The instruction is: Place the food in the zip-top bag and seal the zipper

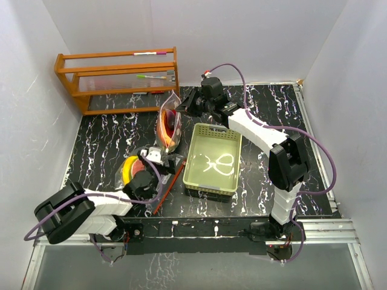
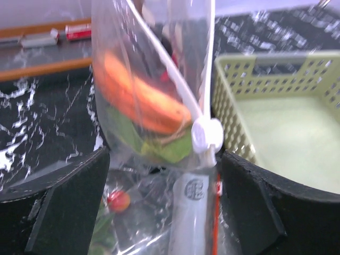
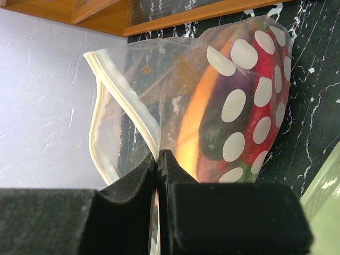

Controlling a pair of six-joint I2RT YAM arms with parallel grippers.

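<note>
An upright clear zip bag (image 1: pixel 169 124) holds a long orange item, dark red food and green pieces; white polka dots show on it in the right wrist view. My right gripper is shut on the bag's zipper edge at the top. My left gripper stands open just below the bag's near end, where a white slider (image 2: pixel 206 133) sits on the zipper strip. A second bag (image 1: pixel 127 178) with yellow and pink food lies flat, partly under my left arm.
A green basket (image 1: pixel 211 154) is right of the bag. A wooden rack (image 1: pixel 121 110) stands at back left. An orange rod (image 1: pixel 166 196) lies at the front. Dark marble surface shows at far right.
</note>
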